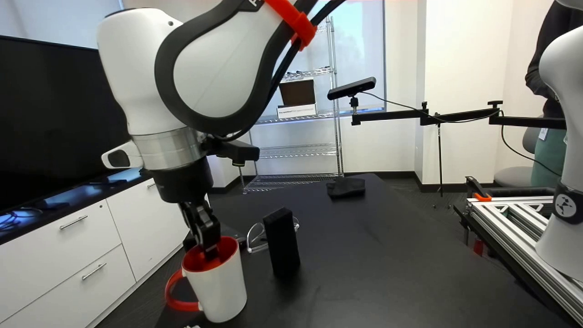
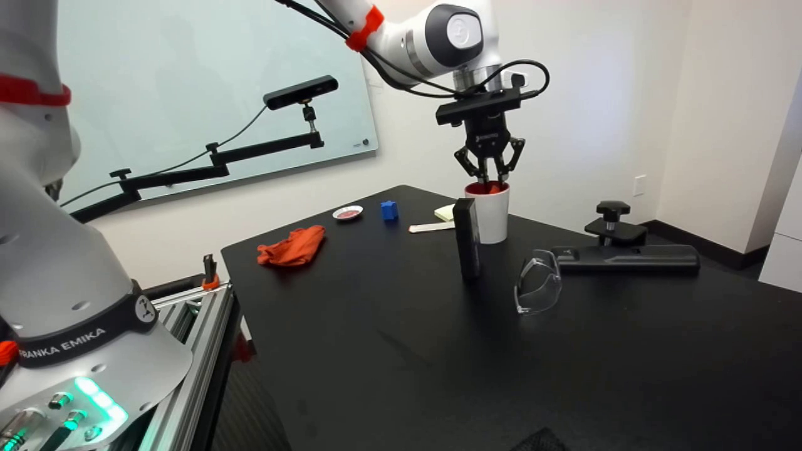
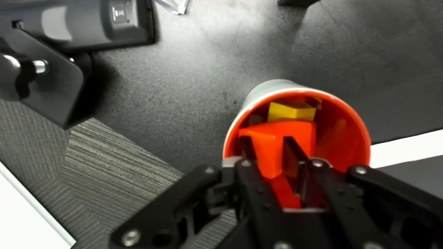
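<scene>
A white mug (image 1: 220, 287) with a red inside and red handle stands on the black table. My gripper points down into its mouth, the fingertips below the rim. In the wrist view the fingers stand part open, with an orange-red block (image 3: 270, 143) in and just beyond the gap between them. Whether they touch it cannot be told. A yellow block (image 3: 291, 111) lies in the mug beside the orange one. In exterior view 2 the mug (image 2: 492, 214) stands partly behind an upright black box (image 2: 467, 239), and the gripper (image 2: 492, 180) hides part of its opening.
Clear glasses (image 2: 539, 282) and a black clamped bar (image 2: 631, 258) lie near the mug. Farther off are an orange cloth (image 2: 293, 247), a blue block (image 2: 388, 210) and a small white dish (image 2: 347, 213). The table's middle is free.
</scene>
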